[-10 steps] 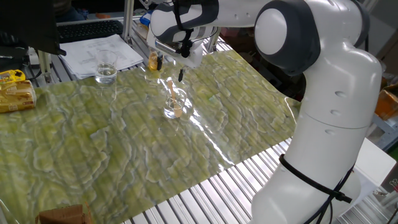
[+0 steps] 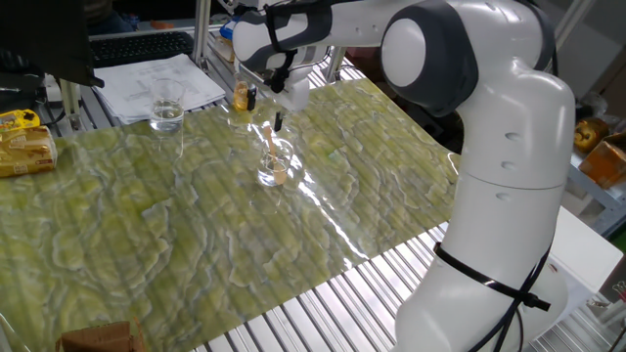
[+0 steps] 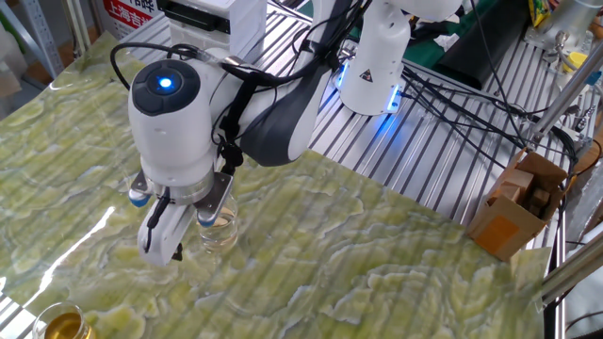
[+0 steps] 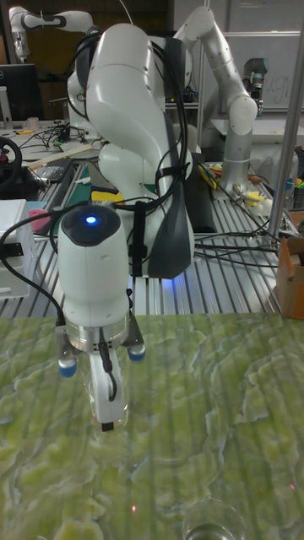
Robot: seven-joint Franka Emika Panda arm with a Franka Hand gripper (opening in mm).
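Note:
In exterior view 1 my gripper is open above the table, its two dark fingertips spread apart with nothing visible between them. A clear glass with a wooden stick in it stands just below and nearer that camera. Beyond the fingers is a small glass of amber liquid. A taller clear glass holding clear liquid stands to the left. Exterior view 2 shows the amber glass at the lower left and a clear glass partly behind the hand. The stick cannot be made out there.
A patterned green sheet covers the table, with wide clear areas. An open cardboard box stands at its edge near the robot base. Papers, a keyboard and a yellow-brown package lie along the far left side.
The arm has swung slightly left in exterior view 1, and the gripper has shifted a little with it, still open. The glasses and stick have stayed in place.

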